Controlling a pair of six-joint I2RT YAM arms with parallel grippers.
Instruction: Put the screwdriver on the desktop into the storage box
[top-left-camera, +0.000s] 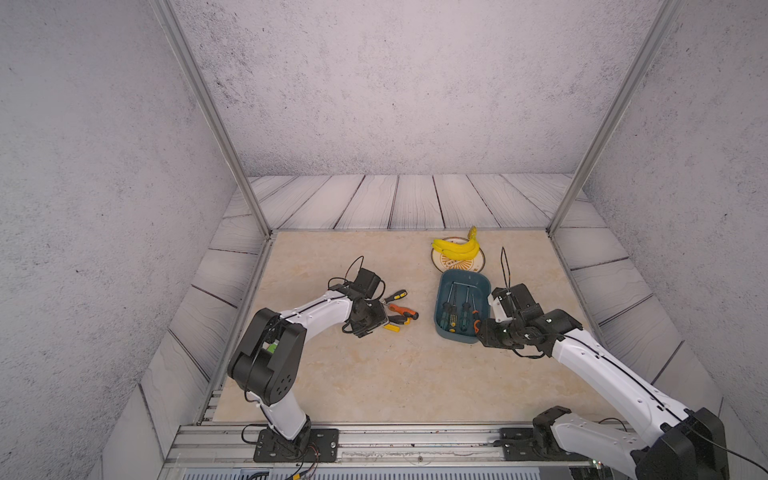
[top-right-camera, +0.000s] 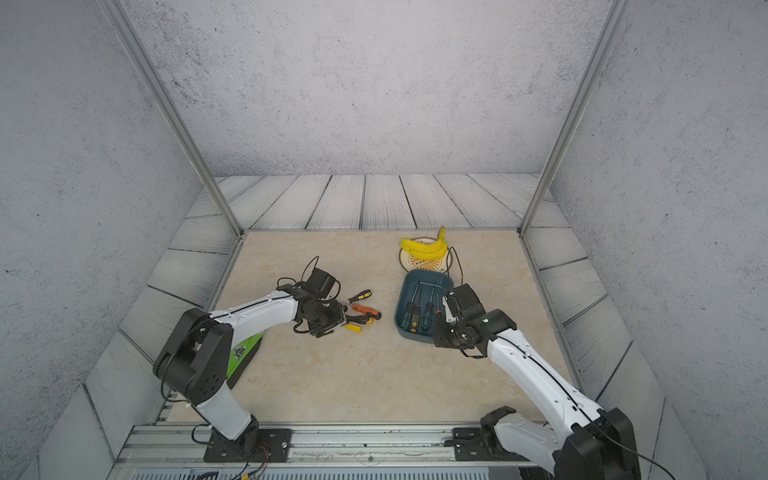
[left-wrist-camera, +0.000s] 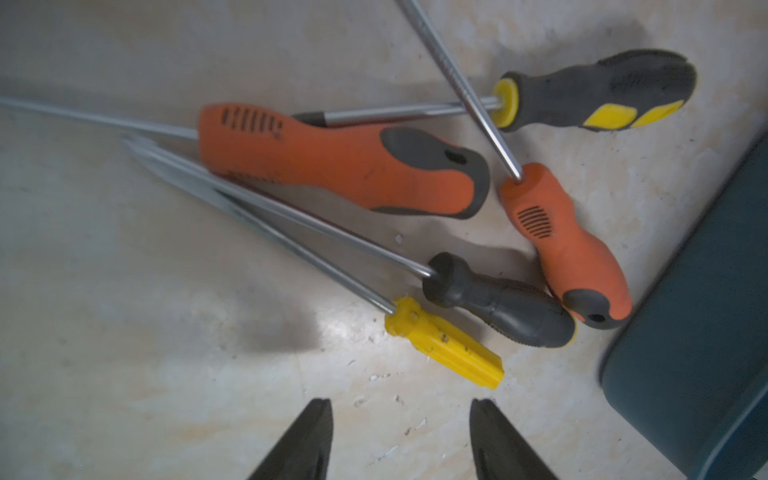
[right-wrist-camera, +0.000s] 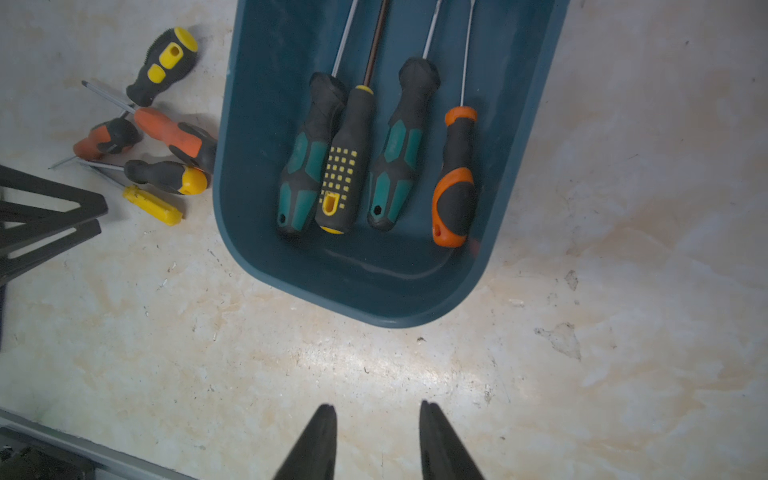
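Several loose screwdrivers lie crossed on the desktop left of the storage box (right-wrist-camera: 392, 308). In the left wrist view they are a large orange-handled one (left-wrist-camera: 344, 164), a smaller orange-handled one (left-wrist-camera: 572, 240), a black-yellow one (left-wrist-camera: 608, 92), a dark-handled one (left-wrist-camera: 504, 300) and a yellow one (left-wrist-camera: 448, 345). My left gripper is above the desktop close by, its fingers parted and empty. Beside the box's near right side, my right gripper also stands open over bare desktop. Several screwdrivers, including a green-black one (right-wrist-camera: 396, 152), lie side by side inside the box.
Bananas (top-left-camera: 457, 248) rest on a round patterned mat (top-left-camera: 457, 263) behind the box. A green object (top-right-camera: 242, 352) lies at the left, partly behind the left arm. The front middle of the desktop is free.
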